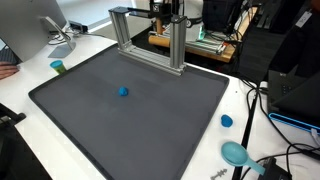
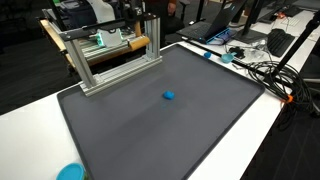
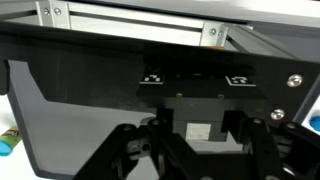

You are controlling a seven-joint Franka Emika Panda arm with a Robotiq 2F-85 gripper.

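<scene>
In the wrist view my gripper is at the long black bar (image 3: 90, 75). A small dark block with a pale square on its face (image 3: 198, 131) sits between the fingers, and the fingers are closed on it. Whether this block is fixed to the bar cannot be told. White markings show on the bar just above the fingers. In the first exterior view the black bar (image 1: 140, 12) runs along the top of a metal frame (image 1: 150, 55); my gripper is cut off or not distinct there. The frame (image 2: 122, 75) also shows in the second exterior view.
A small blue piece (image 1: 123, 91) lies on the grey mat (image 1: 130, 130), which is otherwise clear. A green cup (image 1: 58, 67) with a blue top stands beyond the mat. A blue disc (image 1: 227, 121) and a turquoise bowl (image 1: 236, 154) lie at the right, near cables.
</scene>
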